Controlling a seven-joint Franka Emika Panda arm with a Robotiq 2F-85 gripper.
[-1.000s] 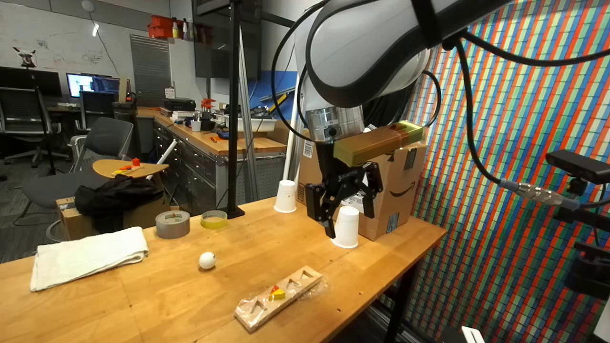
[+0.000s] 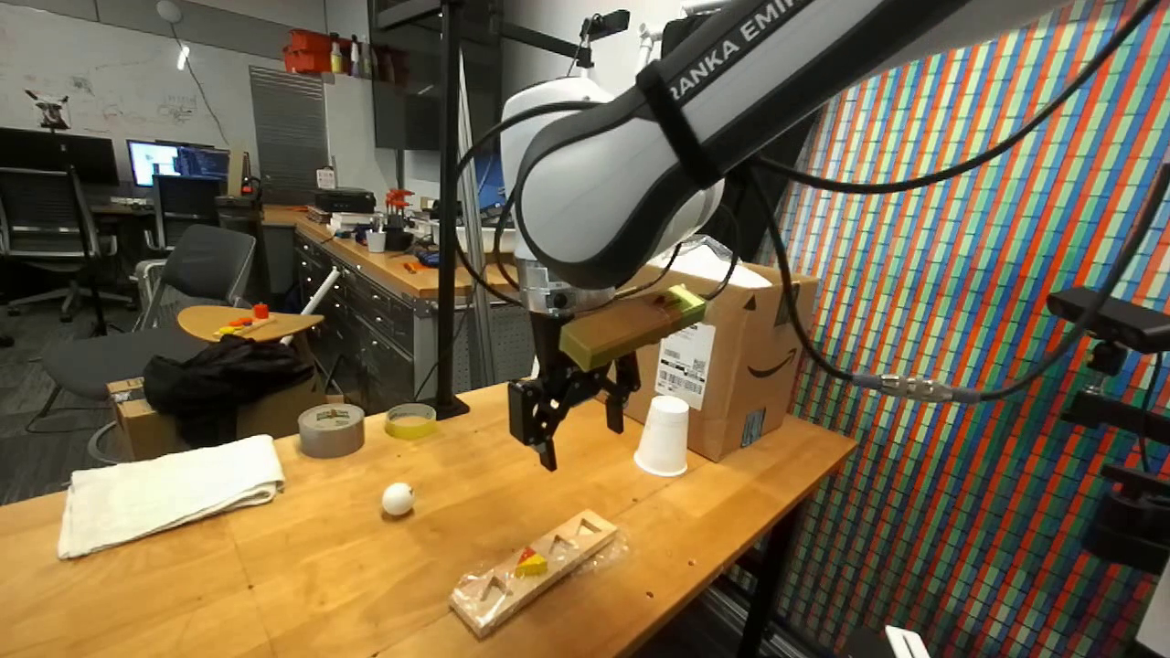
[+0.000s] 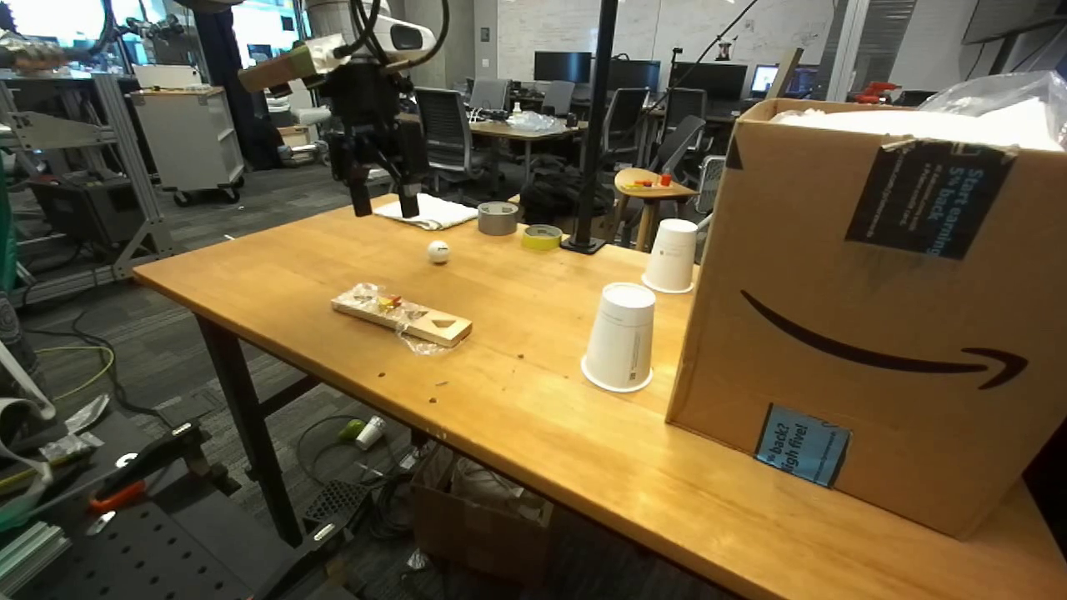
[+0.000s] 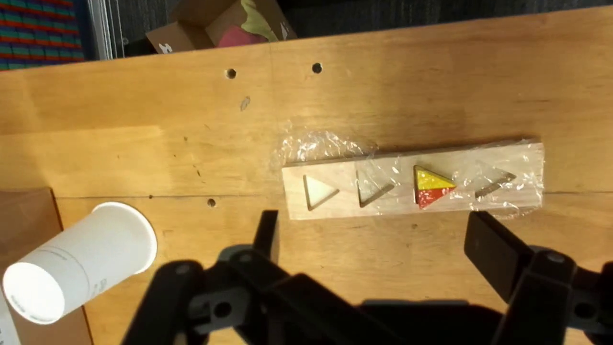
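My gripper [image 2: 581, 444] hangs above the table with its fingers wide apart, and nothing shows between its fingers. A wooden board [image 4: 345, 207] with triangular cut-outs lies flat below, partly under clear plastic wrap. One cut-out holds a yellow and red triangle [image 4: 432, 185]. A white ball [image 3: 438, 252] rests on the table beyond the board in exterior view 2. Two upside-down white cups stand near the box: the nearer cup [image 3: 619, 340] and the farther cup [image 3: 670, 256]. In exterior view 1 the gripper hides the farther one.
A large cardboard box [image 3: 870, 330] takes up one end of the table. Grey tape [image 2: 331, 429], a yellow tape roll [image 2: 410, 421] and a folded white cloth [image 2: 170, 493] lie toward the other end. A black post [image 2: 447, 219] rises at the table's edge.
In exterior view 1 the arm and gripper have moved left, away from in front of the box and nearer cup. The fingers remain open. The table objects look unmoved.
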